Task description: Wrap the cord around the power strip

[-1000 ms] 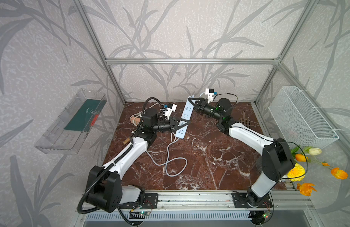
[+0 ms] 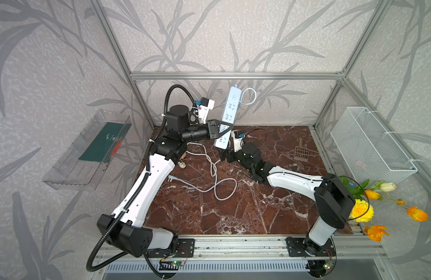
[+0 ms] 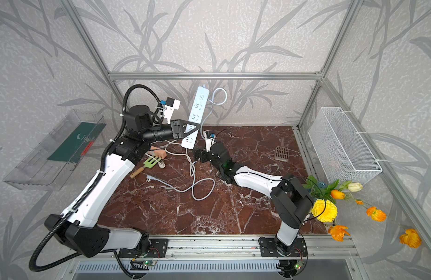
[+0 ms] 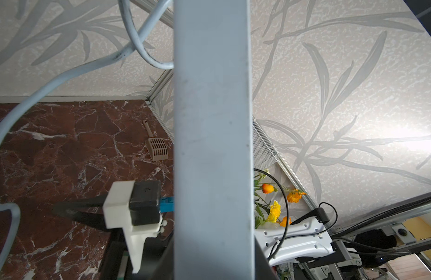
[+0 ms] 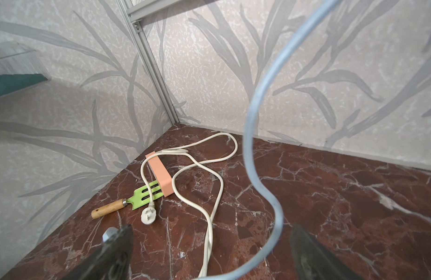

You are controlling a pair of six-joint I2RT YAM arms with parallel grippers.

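Observation:
A light blue power strip (image 2: pixel 230 109) is held up tilted in the air, my left gripper (image 2: pixel 227 129) shut around its lower half. In the left wrist view, the strip's plain side (image 4: pixel 211 140) fills the middle. Its cord (image 3: pixel 219 103) leaves the top end, curls into a loop and hangs down. More of the cord lies curved on the table, ending at a plug (image 2: pixel 170 177). My right gripper (image 2: pixel 224 155) is just below the strip's bottom end. In the right wrist view, its fingers (image 5: pixel 115 252) are wide apart and the hanging cord (image 5: pixel 251 154) crosses between them in view; contact cannot be told.
A separate off-white cord (image 5: pixel 218 186), a pinkish block (image 5: pixel 160 175) and a green fork (image 5: pixel 141 196) lie at the back left. A slotted scoop (image 2: pixel 300 153) rests at right. A wire basket (image 2: pixel 364 140) and flowers (image 2: pixel 362 211) stand beyond. The front table is clear.
My left gripper has raised the strip. My right gripper, at the strip's top a second ago, is now down below the strip. The cord on the table shifted slightly.

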